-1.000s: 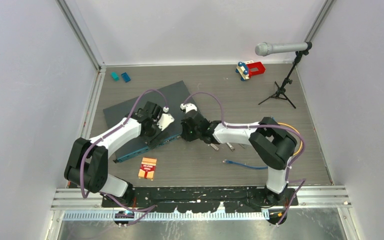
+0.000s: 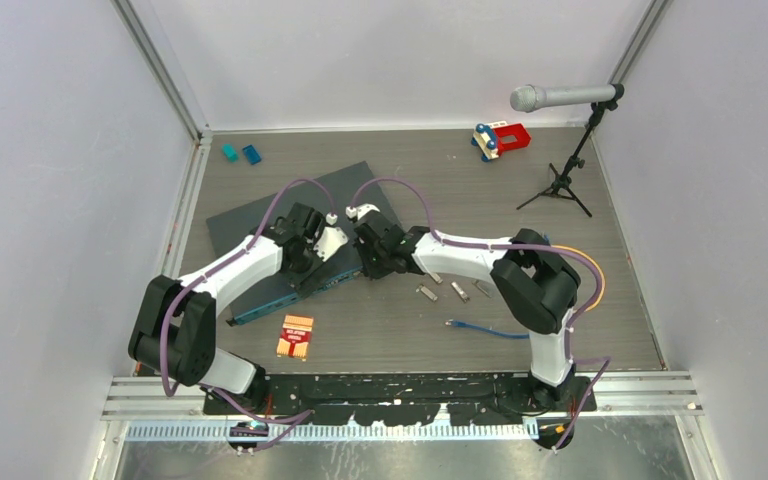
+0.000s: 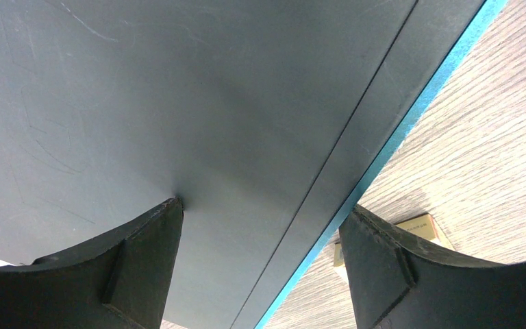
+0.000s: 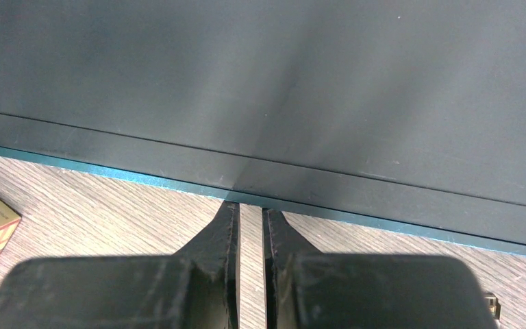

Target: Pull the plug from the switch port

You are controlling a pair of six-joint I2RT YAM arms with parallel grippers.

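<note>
The dark grey switch [image 2: 250, 223] lies at a slant on the table, its blue port side toward the front. My left gripper is shut on the switch, one finger over its top, the other at the blue edge. My right gripper is at the blue front edge [image 4: 383, 223], its fingertips close together and tucked under the rim. Whether a plug sits between them is hidden by that edge; no plug shows clearly at the ports.
An orange box [image 2: 295, 336] lies in front of the switch, small modules [image 2: 460, 291] to the right, with a blue cable [image 2: 490, 330] and yellow cable. A microphone stand [image 2: 560, 185] and toy [image 2: 500, 140] stand at the back right.
The right arm's wrist has shifted slightly left along the switch's front edge, its purple cable moving with it. The left arm has stayed in place.
</note>
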